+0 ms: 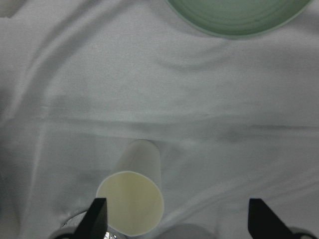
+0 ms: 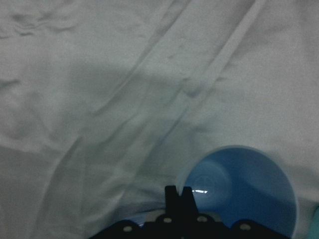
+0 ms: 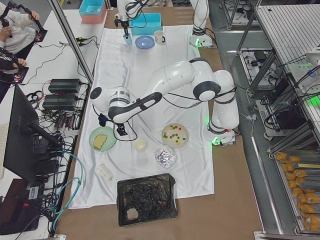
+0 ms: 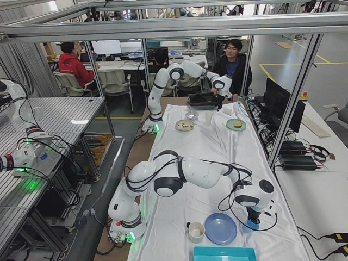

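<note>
My left gripper stands open above the white cloth, with a cream cup (image 1: pixel 130 201) below its fingers and a green plate (image 1: pixel 239 17) beyond. In the left camera view that plate holds a yellowish piece of food (image 3: pixel 100 141). My right gripper is shut on the near rim of a translucent blue cup (image 2: pixel 239 194) at the other end of the table. A blue plate (image 4: pixel 221 228) and a white mug (image 4: pixel 196 232) sit beside that cup.
A plate of coloured pieces (image 3: pixel 175 142), crumpled foil (image 3: pixel 165 156), a white object (image 3: pixel 104 172) and a black-lined tray (image 3: pixel 146 200) are at the left arm's end. A teal bin (image 4: pixel 223 253) is at the other. The cloth's middle is fairly clear below the arms.
</note>
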